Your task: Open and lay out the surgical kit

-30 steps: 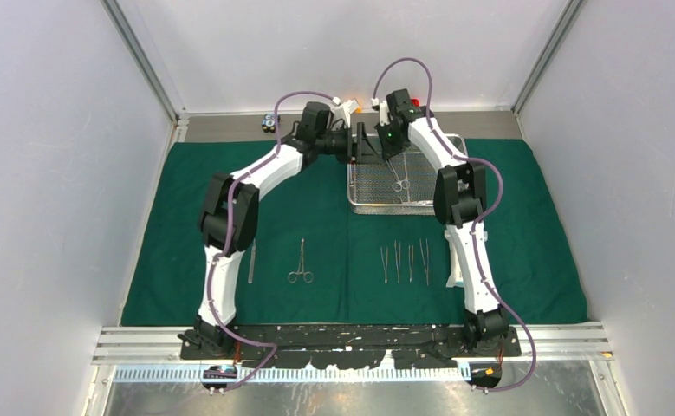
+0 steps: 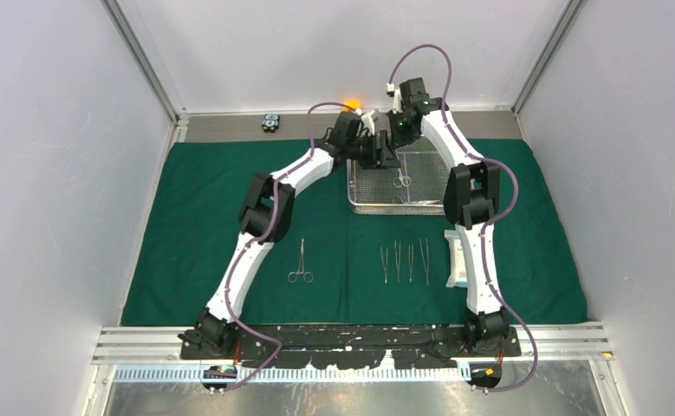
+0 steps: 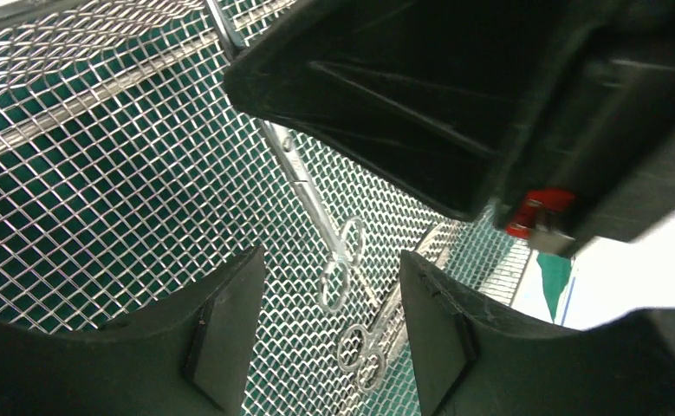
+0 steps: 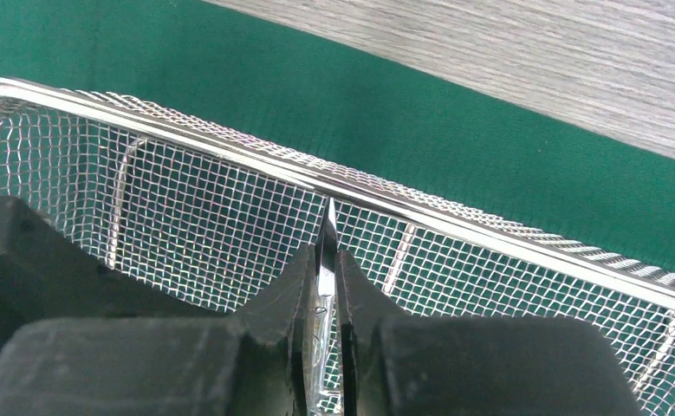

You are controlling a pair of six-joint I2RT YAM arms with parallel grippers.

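A mesh instrument tray (image 2: 368,208) holds scissor-like instruments (image 3: 347,269) with ringed handles (image 3: 360,355). My right gripper is at the back of the tray, its fingers close around the upper blade end of one long instrument (image 4: 323,225); whether they grip it is unclear. My left gripper stands open just left of it, over the same instrument's ringed handles, nothing seen between its fingers.
On the green cloth lie a ringed clamp (image 2: 301,274) at left and several slender instruments (image 2: 398,260) front right. A white packet (image 2: 456,260) lies beside them, partly under the right arm.
My left arm has moved rightward over the tray. My right arm shifted right and back about a second ago, and the instrument in the tray now stands more upright in the top view.
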